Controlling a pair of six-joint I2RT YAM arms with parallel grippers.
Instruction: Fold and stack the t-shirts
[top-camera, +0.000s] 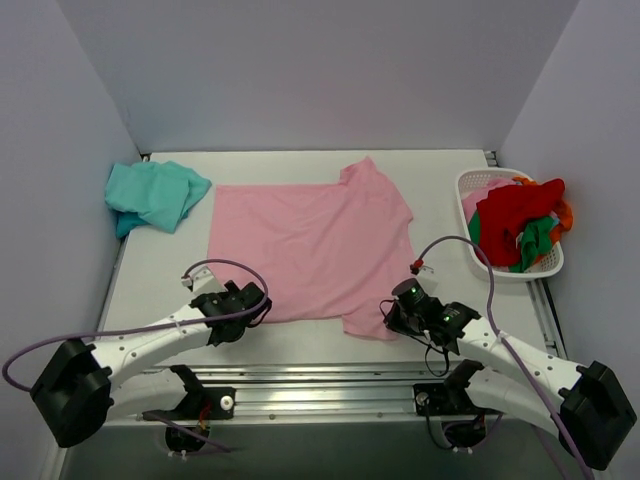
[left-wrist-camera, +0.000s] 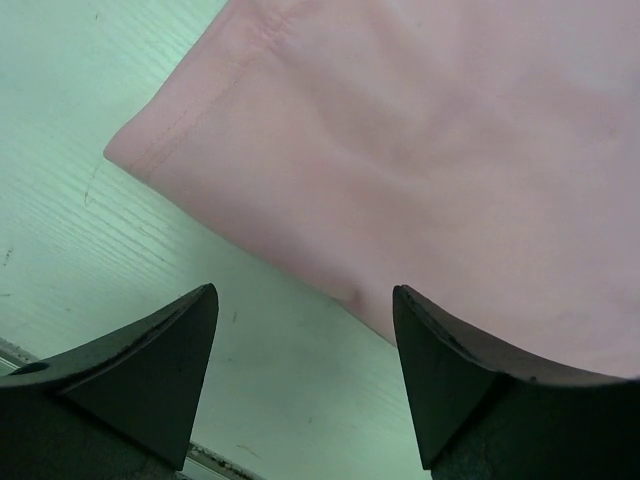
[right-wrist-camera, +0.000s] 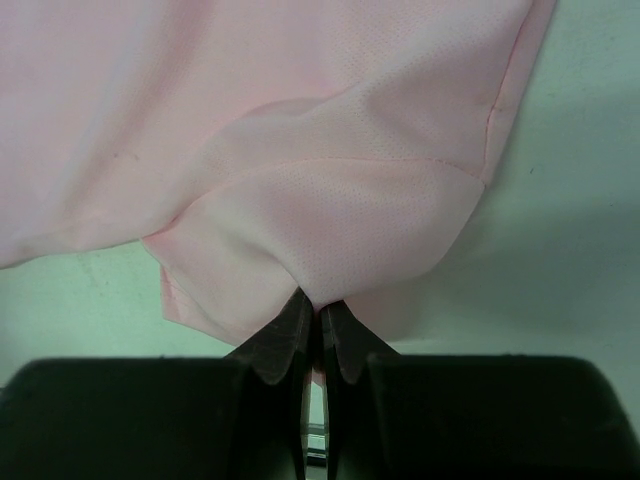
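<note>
A pink t-shirt (top-camera: 305, 240) lies spread flat on the white table. My left gripper hangs over its lower left edge, fingers apart, with nothing between them; in the left wrist view the shirt's corner (left-wrist-camera: 160, 140) lies just beyond them. My right gripper is shut on a bunched fold of the pink shirt's lower right part (right-wrist-camera: 330, 230), which gathers into the fingertips. A folded teal cloth (top-camera: 155, 190) lies at the back left.
A white basket (top-camera: 470, 182) on the right holds red, green, orange and pink clothes (top-camera: 510, 220). Bare table (top-camera: 150, 280) shows left of the shirt and along the back. A metal rail runs along the front edge.
</note>
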